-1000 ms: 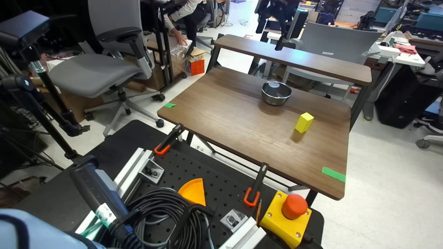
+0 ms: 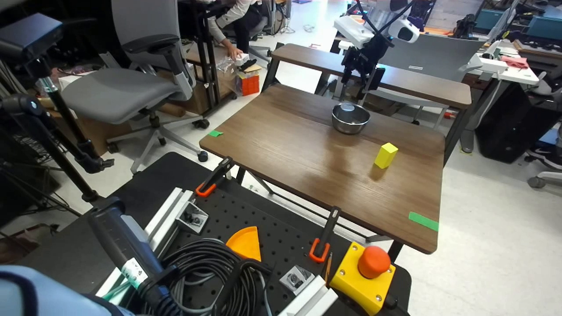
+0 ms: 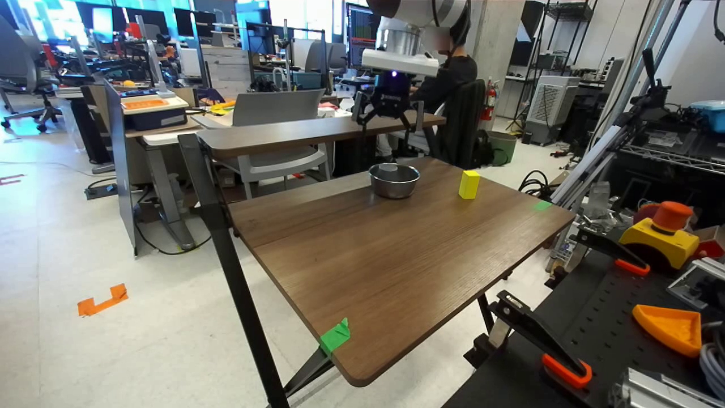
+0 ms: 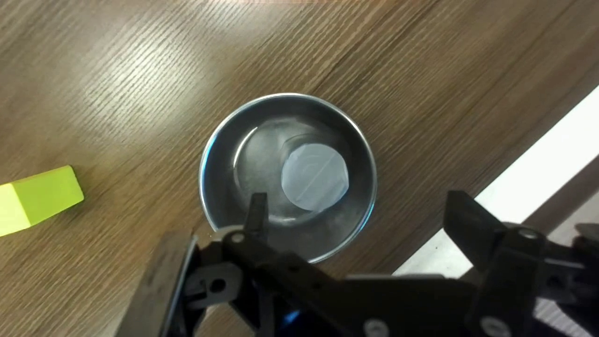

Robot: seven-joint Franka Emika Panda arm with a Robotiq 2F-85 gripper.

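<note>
A round metal bowl [image 4: 250, 224] stands on the brown table, and inside it sits a pale, whitish round-topped object [image 4: 315, 177]. My gripper hangs above the bowl with its fingers wide apart; the space between them holds nothing. In the wrist view one finger overlaps the bowl's near rim, and the other lies off to its right. From the second exterior view, the gripper [image 3: 391, 122] is clear of the bowl [image 3: 394, 182], with a gap below its fingertips. A yellow block [image 2: 386, 156] stands upright on the table, apart from the bowl.
A raised brown shelf [image 2: 421, 87] runs along the table's back edge, close to the gripper. Green tape [image 2: 423, 221] marks a front corner. Clamps [image 2: 327, 234] sit at the table's front side. The table's middle and front are otherwise free.
My gripper has come down toward the bowl, and more of the arm now shows in the first exterior view. The bowl and the yellow block have stayed in place.
</note>
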